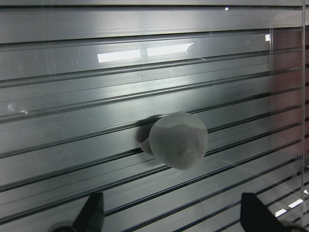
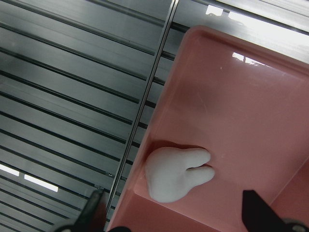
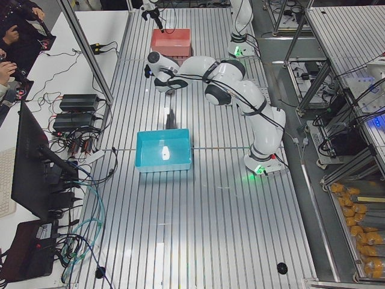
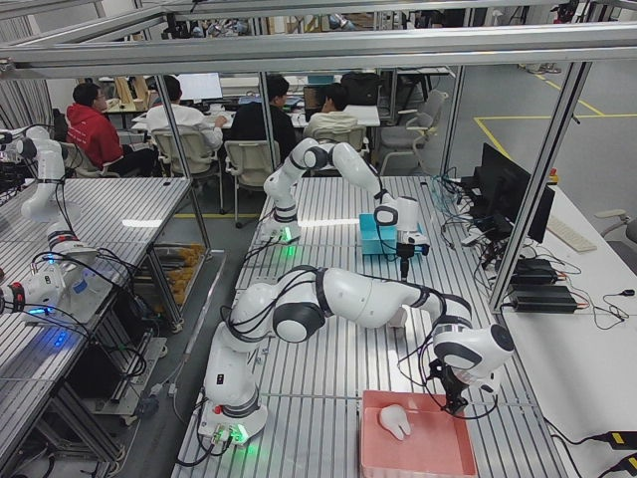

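Observation:
A white rounded object (image 1: pixel 176 140) lies on the slatted metal table, centred below my left gripper, whose dark fingers stand apart at the bottom corners of the left wrist view, empty. My right gripper is open over the pink bin (image 2: pixel 231 106); a white tooth-shaped piece (image 2: pixel 171 174) with two prongs lies in it, near one wall, below the fingers. The same bin shows in the camera right view (image 4: pixel 418 453), with the piece inside.
A cyan bin (image 3: pixel 163 162) stands on the table. Monitors (image 3: pixel 33 162), boxes and cables line one side, along with a metal frame post (image 3: pixel 90 60). The table around the cyan bin is largely clear.

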